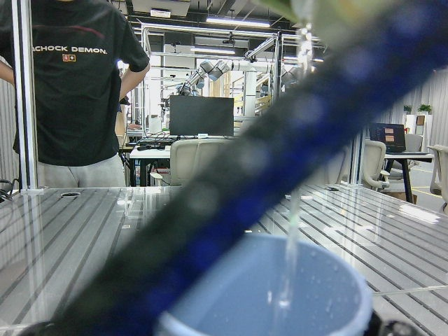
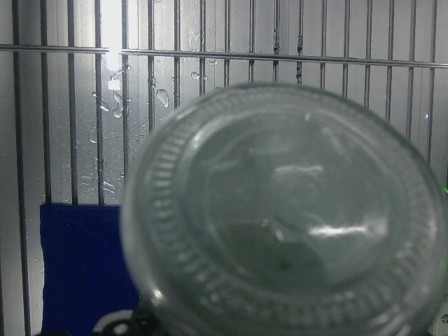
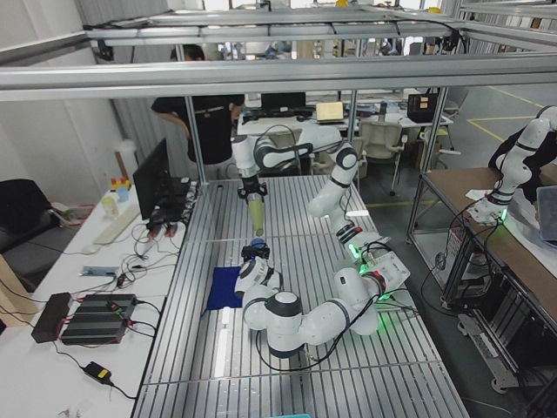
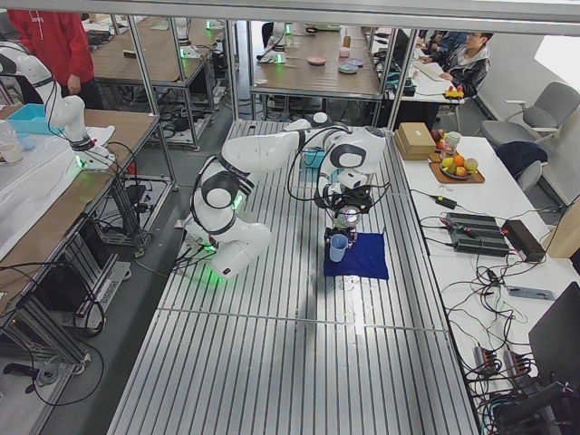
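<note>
A blue cup (image 4: 338,247) is held at my left gripper (image 3: 256,251), above a dark blue cloth (image 4: 367,263). In the left wrist view its rim sits at the bottom, with a thin clear stream above it and a blurred dark band across the middle. My right gripper (image 3: 252,190) is shut on a yellow-green bottle (image 3: 256,211), tilted with its lower end just over the cup. In the right wrist view the bottle's clear round bottom (image 2: 283,210) fills much of the frame, hiding the fingers.
The slatted metal table (image 4: 236,362) is mostly bare, with water drops near the cloth. A teal container (image 4: 314,157) lies at one end. Side desks (image 3: 104,357) hold monitors, power boxes and cables. Aluminium frame bars surround the table.
</note>
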